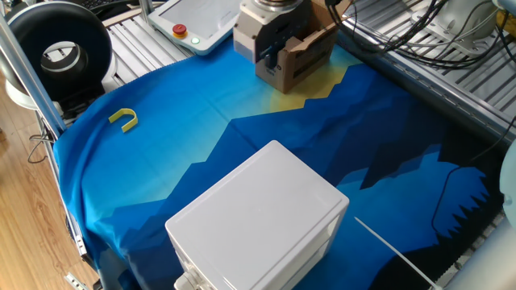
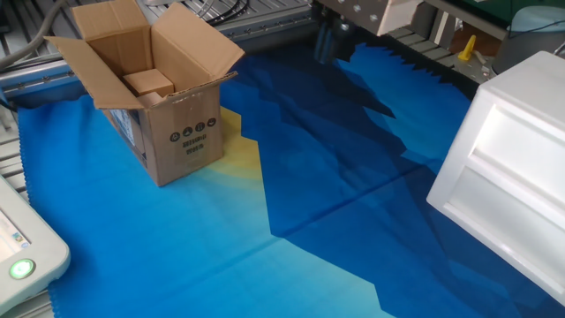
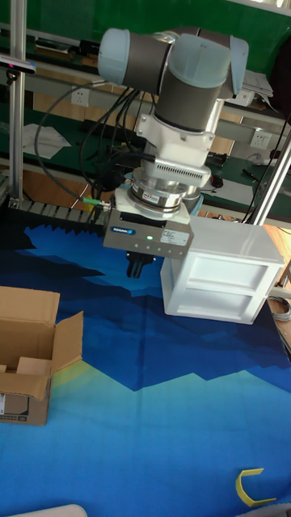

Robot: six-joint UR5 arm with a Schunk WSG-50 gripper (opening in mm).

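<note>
My gripper (image 3: pixel 135 266) hangs above the blue mat, its dark fingers pointing down; in exterior view 3 it appears between the cardboard box and the white drawer unit. In exterior view 1 the gripper (image 1: pixel 272 61) overlaps the cardboard box (image 1: pixel 300 69). Only its fingers (image 2: pixel 324 46) and part of the housing enter exterior view 2 at the top. Their gap is too small to make out, and nothing held is visible. The open-flapped box (image 2: pixel 184 141) contains a smaller brown box (image 2: pixel 148 82). A white drawer unit (image 3: pixel 211 283) stands on the mat, and a yellow curved strip (image 1: pixel 124 119) lies apart.
A tablet-like control panel (image 1: pixel 196 22) with a red stop button lies at the table's edge. Cables (image 1: pixel 419 44) run along the metal rail side. A thin white rod (image 1: pixel 395 251) shows near the drawer unit. Much of the mat's middle (image 2: pixel 300 194) is bare.
</note>
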